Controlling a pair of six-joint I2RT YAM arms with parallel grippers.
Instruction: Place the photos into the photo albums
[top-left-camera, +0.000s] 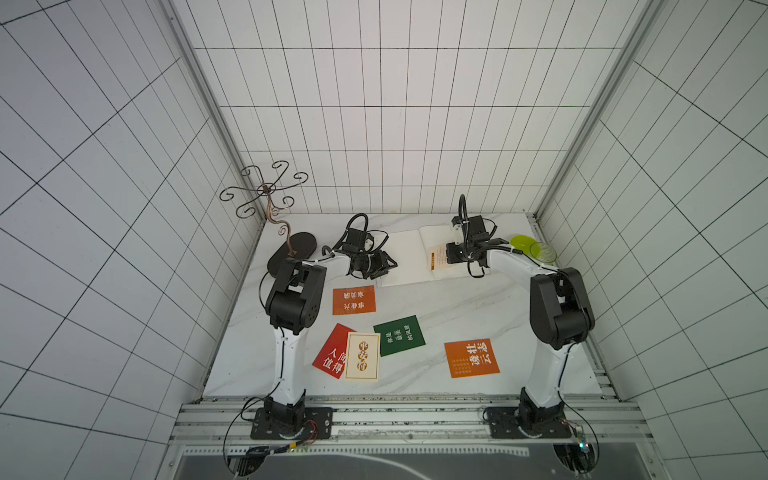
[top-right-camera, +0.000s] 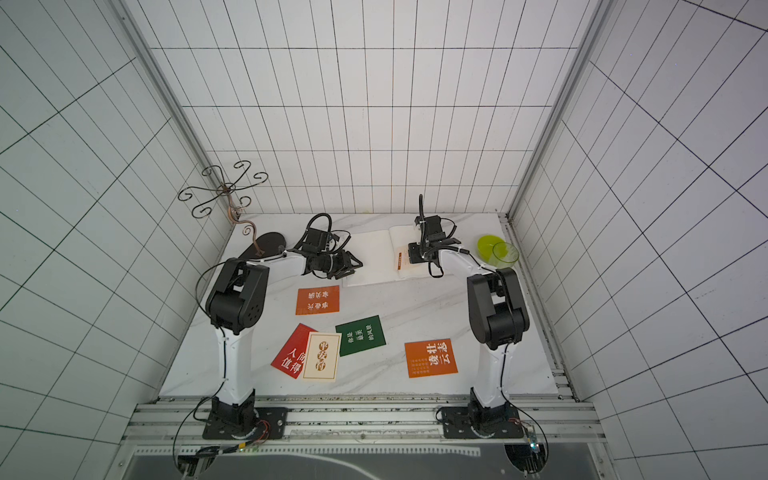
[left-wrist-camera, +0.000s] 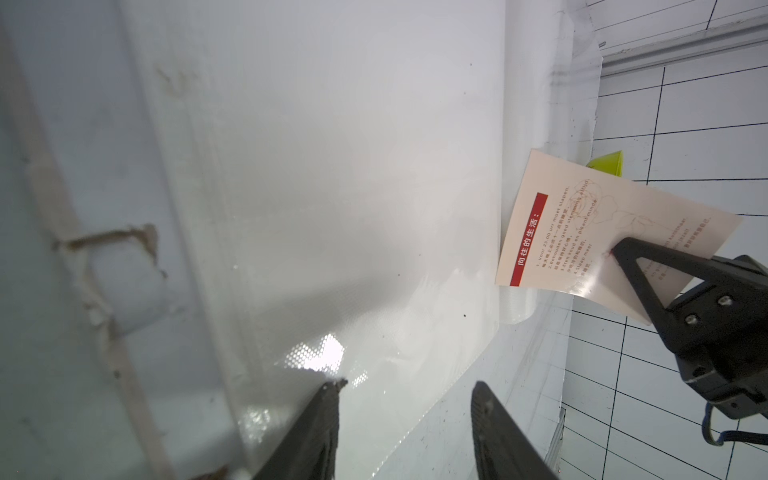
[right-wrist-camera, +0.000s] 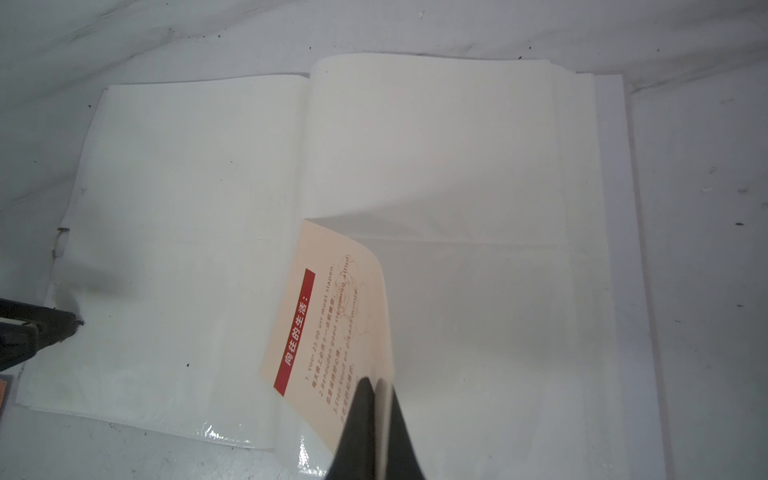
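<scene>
An open photo album (top-left-camera: 404, 256) with clear sleeves lies at the back centre. My right gripper is shut on a cream photo with a red title strip (right-wrist-camera: 300, 320), held bent over the album's right page. My left gripper is part open over the album's left edge, nothing seen between its fingers. Loose photos lie at the front: an orange one (top-left-camera: 353, 300) below the album, a red one (top-left-camera: 328, 348) under a cream one (top-left-camera: 362, 357), a green one (top-left-camera: 400, 336), and a larger orange one (top-left-camera: 472, 357) at the right.
A dark scrolled metal stand (top-left-camera: 289, 256) is at the back left, beside my left arm. A green round dish (top-left-camera: 521, 244) sits at the back right. The table's middle right, before the album, is clear.
</scene>
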